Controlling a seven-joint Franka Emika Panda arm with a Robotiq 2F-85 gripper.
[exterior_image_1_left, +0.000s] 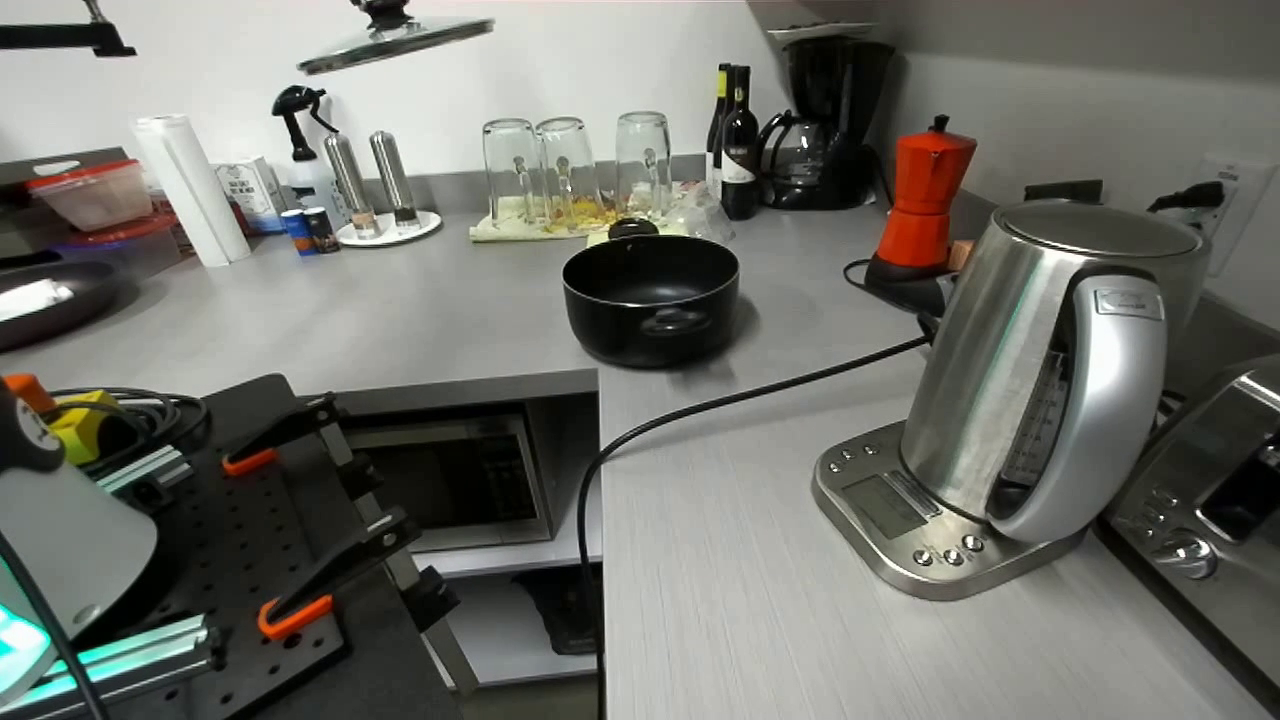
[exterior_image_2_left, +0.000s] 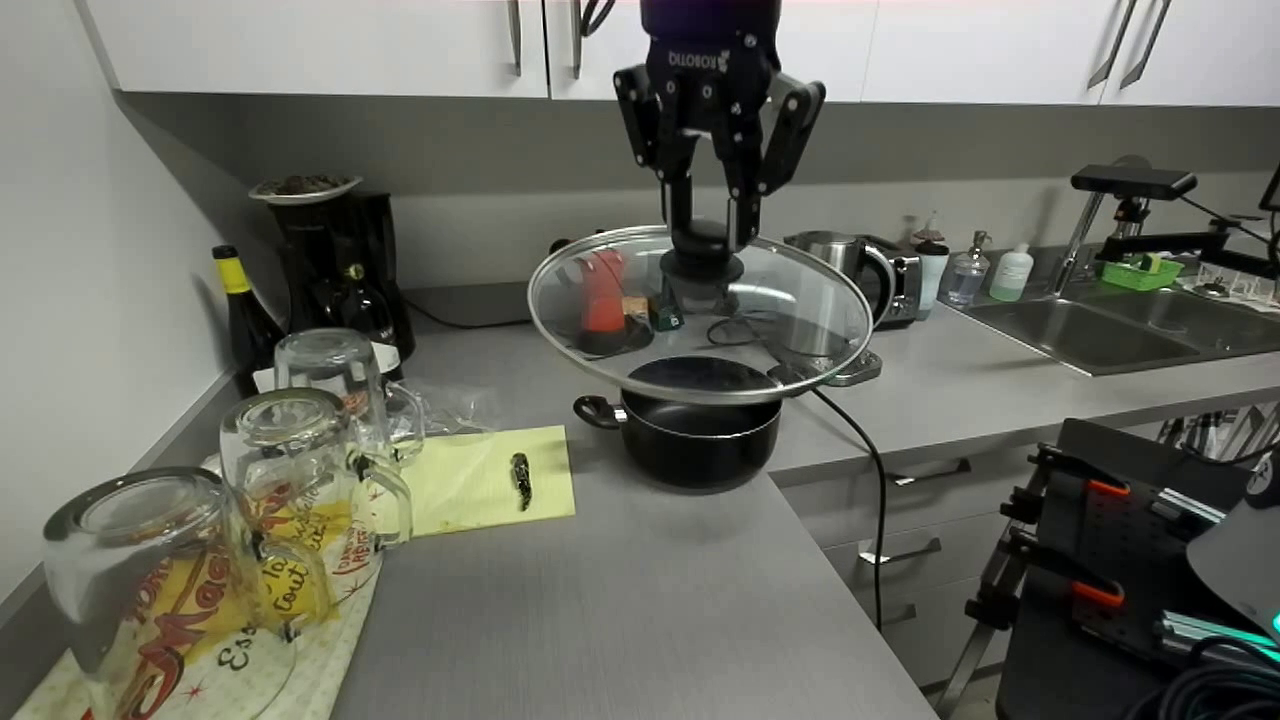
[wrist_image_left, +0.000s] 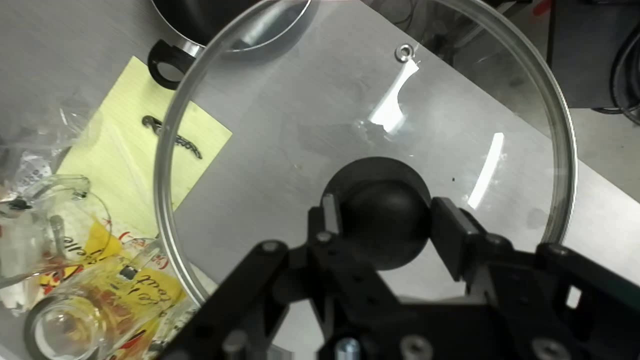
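Observation:
A round glass lid (exterior_image_2_left: 576, 300) with a metal rim and black knob (exterior_image_2_left: 702, 266) hangs in the air, tilted in exterior view 2. My gripper (exterior_image_2_left: 710, 234) is shut on that knob, with a finger on either side. From the wrist, the gripper shows the knob between its fingers and the lid spread out beneath. The open black pot (exterior_image_1_left: 650, 300) stands on the counter near its inner corner, its inside bare in exterior view 1. In that view the lid (exterior_image_1_left: 396, 46) shows at the upper left, well above the counter and apart from the pot.
Upturned glass mugs (exterior_image_2_left: 168, 588) stand on a cloth beside yellow paper (exterior_image_2_left: 480, 480). A steel kettle (exterior_image_1_left: 1032, 372), a red moka pot (exterior_image_1_left: 924, 192) and a black power cable (exterior_image_1_left: 744, 394) share the counter. Grey counter left of the pot is clear.

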